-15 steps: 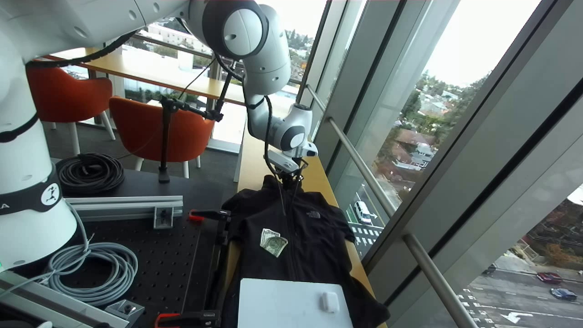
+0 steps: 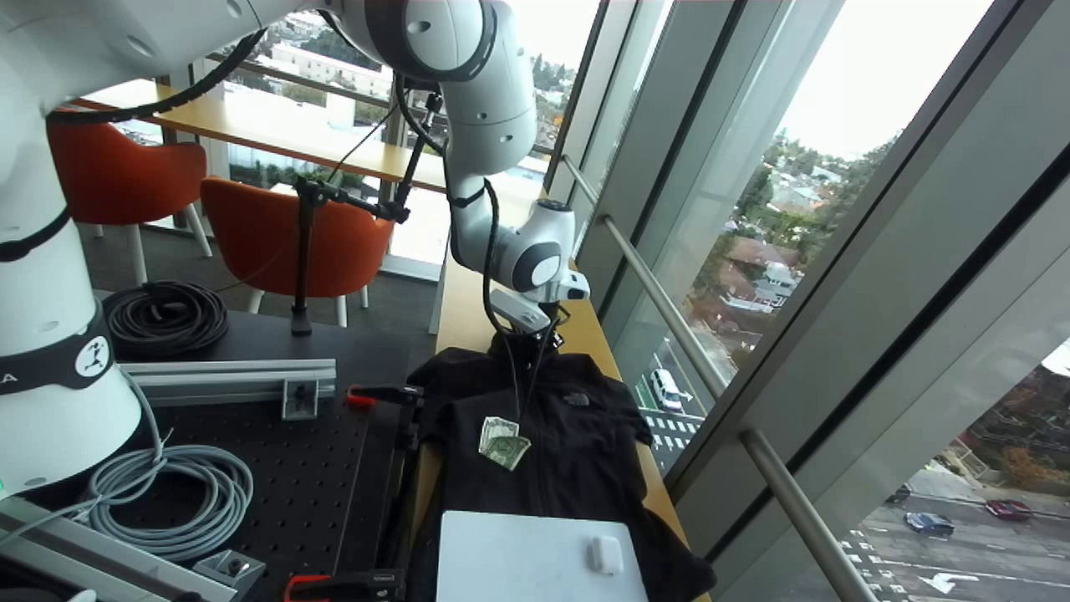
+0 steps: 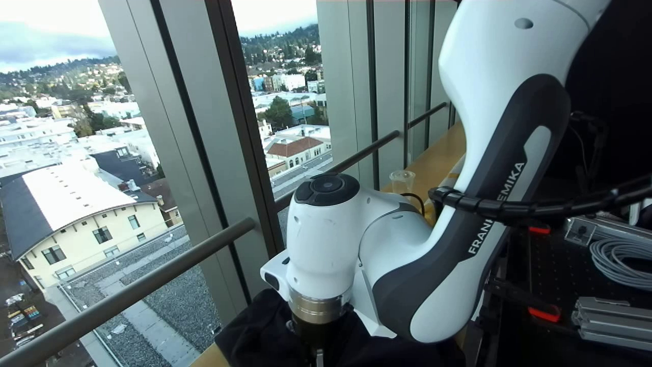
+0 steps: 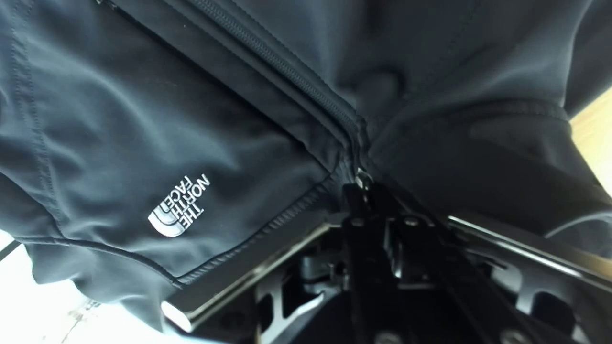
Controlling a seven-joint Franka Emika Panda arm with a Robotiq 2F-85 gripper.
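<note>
A black jacket (image 2: 592, 456) lies spread on the narrow wooden table, with its collar toward the arm. In the wrist view its zipper (image 4: 275, 60) runs as one line from the upper left to a small metal zipper pull (image 4: 362, 178) near the collar seam. My gripper is shut at that pull, its fingers close together around it; their exact hold is partly hidden by dark parts. A white logo (image 4: 179, 206) shows on the jacket's chest. From exterior view 2, the fingertips and most of the jacket are out of sight.
A folded banknote (image 2: 503, 442) lies on the jacket front. A silver laptop (image 2: 532, 552) with a white case (image 2: 607, 555) covers its lower part. Windows and a rail (image 2: 652, 286) border the right; clamps (image 2: 381, 395) grip the left edge. A clear cup (image 3: 402, 181) stands farther along the ledge.
My gripper and wrist have come slightly lower and nearer along the jacket, while the elbow has risen a little. The jacket's collar area and the banknote have shifted slightly.
</note>
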